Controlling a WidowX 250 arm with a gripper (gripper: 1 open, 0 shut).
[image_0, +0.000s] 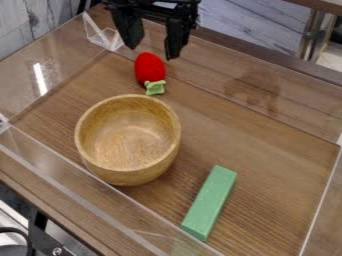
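Observation:
My black gripper is open at the top of the view, its two fingers spread and pointing down. Just below it lies a red rounded object with a small green part at its lower end. A wooden bowl sits empty in the lower middle. A green rectangular block lies at the lower right.
The wooden surface is otherwise clear to the right and left of the bowl. Clear walls edge the area, and a wooden ledge runs along the top right.

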